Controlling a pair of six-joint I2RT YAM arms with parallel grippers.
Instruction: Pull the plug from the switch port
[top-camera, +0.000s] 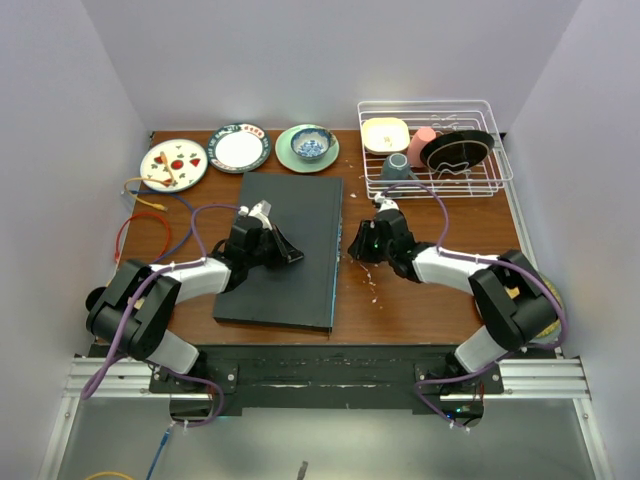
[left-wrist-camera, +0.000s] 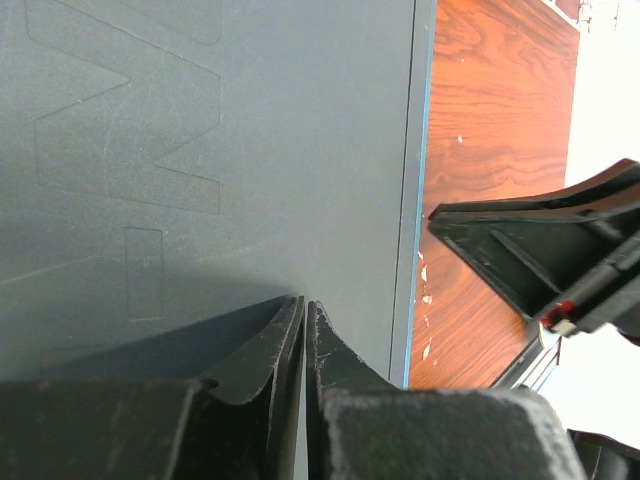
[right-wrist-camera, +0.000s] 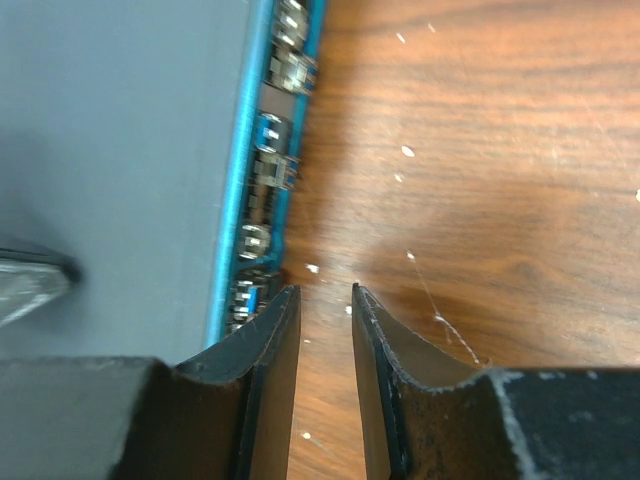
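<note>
A large dark grey switch (top-camera: 280, 230) lies flat on the wooden table, its blue-edged side with a row of metal ports (right-wrist-camera: 262, 170) facing right. My left gripper (top-camera: 292, 252) rests on its top with fingertips together (left-wrist-camera: 305, 305); I cannot see what, if anything, is between them. My right gripper (top-camera: 358, 250) hovers just right of the port side. In the right wrist view its fingertips (right-wrist-camera: 285, 300) are part open over bare wood beside the ports, with nothing visible between them. I cannot make out a plug in the ports.
A white dish rack (top-camera: 480, 182) with cups and plates stands at the back right. Plates and a bowl (top-camera: 311, 143) line the back. Coloured cables (top-camera: 148, 220) lie at the left. Bare wood is right of the switch, with small white bits.
</note>
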